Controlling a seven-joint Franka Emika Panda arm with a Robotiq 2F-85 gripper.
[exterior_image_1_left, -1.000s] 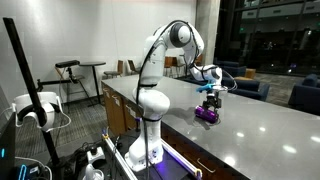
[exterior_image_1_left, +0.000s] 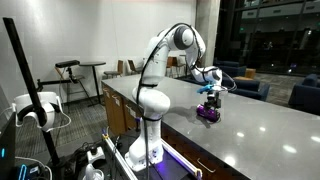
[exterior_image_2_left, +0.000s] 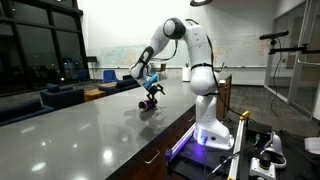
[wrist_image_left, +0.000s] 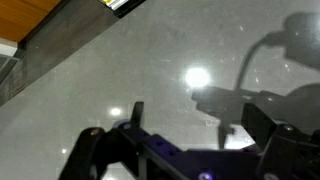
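A purple object (exterior_image_1_left: 208, 114) sits on the grey table, just below my gripper (exterior_image_1_left: 213, 98) in exterior view 1. Its exact shape is too small to make out, and whether the gripper touches it I cannot tell. In exterior view 2 it shows as a small dark shape (exterior_image_2_left: 147, 104) under the end of the arm. The wrist view looks down on the bare table, with my gripper open. Its two dark fingers (wrist_image_left: 134, 122) stand wide apart and hold nothing.
The long grey table (exterior_image_2_left: 75, 145) is largely clear. At the top of the wrist view, a dark item with a yellow patch (wrist_image_left: 118, 4) is cut off by the frame. Dark blue seats (exterior_image_1_left: 305, 98) stand beyond the table.
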